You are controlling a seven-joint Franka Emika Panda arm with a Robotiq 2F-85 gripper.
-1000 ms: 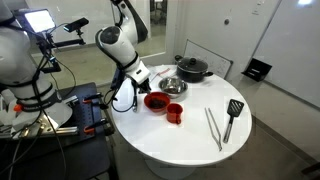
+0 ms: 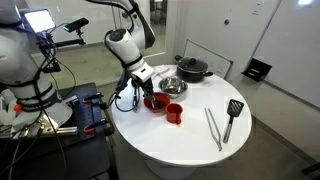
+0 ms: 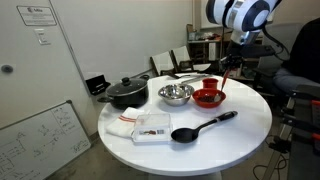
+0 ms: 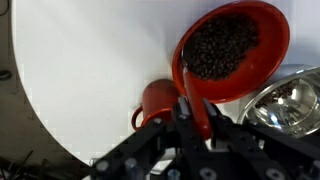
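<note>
A red bowl (image 4: 268,68) holds many small dark beans (image 4: 218,45); it stands (image 3: 208,98) on the round white table. My gripper is shut on the red handle (image 4: 197,98) of a slim utensil, which looks like a spoon. In the second exterior view this red handle (image 3: 226,80) slants up from the bowl to the gripper. Its lower end reaches in among the beans; the exact tip is hard to make out. Seen from the first exterior view, the gripper (image 2: 147,82) hangs above the bowl's near-left side.
A red mug (image 2: 174,114) stands close beside the bowl, and a metal bowl (image 2: 173,87) sits behind. Farther off are a black pot (image 2: 192,69), tongs (image 2: 213,128) and a black spatula (image 2: 232,118). The table's front part is clear.
My gripper has shifted slightly rightward over the red bowl with the utensil. Its lower end now shows within the bowl, where one second ago only dark contents showed.
</note>
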